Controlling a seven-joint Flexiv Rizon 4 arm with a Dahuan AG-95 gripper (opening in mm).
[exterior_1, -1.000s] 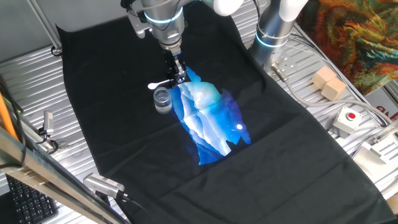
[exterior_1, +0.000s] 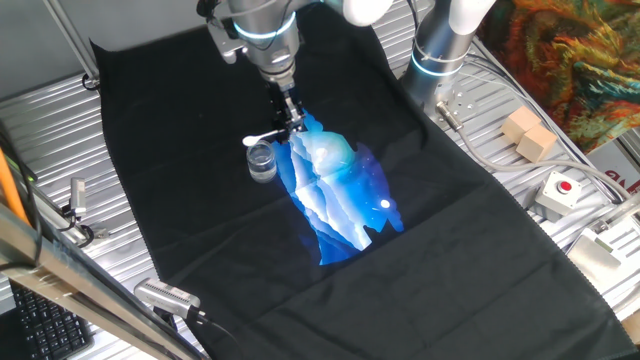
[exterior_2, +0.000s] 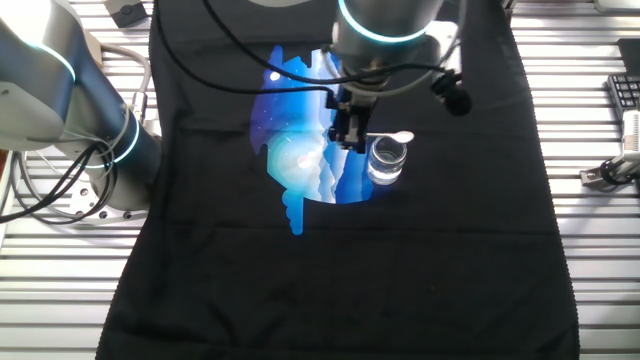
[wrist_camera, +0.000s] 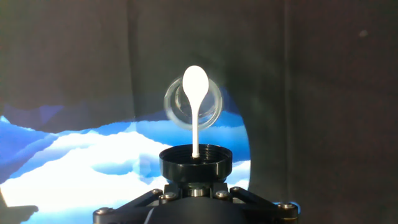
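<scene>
A white spoon (wrist_camera: 196, 87) extends out of a black round cap (wrist_camera: 196, 168) at the fingertips of my gripper, which looks shut on the cap. How the spoon is fixed inside the cap is not clear. Beyond the spoon's bowl stands a clear glass jar (wrist_camera: 216, 112), apparently open-topped. From the side, the spoon (exterior_1: 252, 141) lies nearly level, its bowl close to the rim of the jar (exterior_1: 262, 166) and apparently above it. Over the blue and white print hangs the gripper (exterior_1: 293, 126). In the second exterior view the spoon's tip (exterior_2: 403, 136) overlaps the jar (exterior_2: 386, 165).
The blue and white print is on a black cloth (exterior_1: 440, 270) that covers part of the table, with wide clear room around. Two wooden blocks (exterior_1: 537, 143) and a red-button box (exterior_1: 556, 193) stand off the cloth at the right.
Over the last second, the gripper and spoon have shifted slightly right and down in exterior view 1. The jar has stayed where it was.
</scene>
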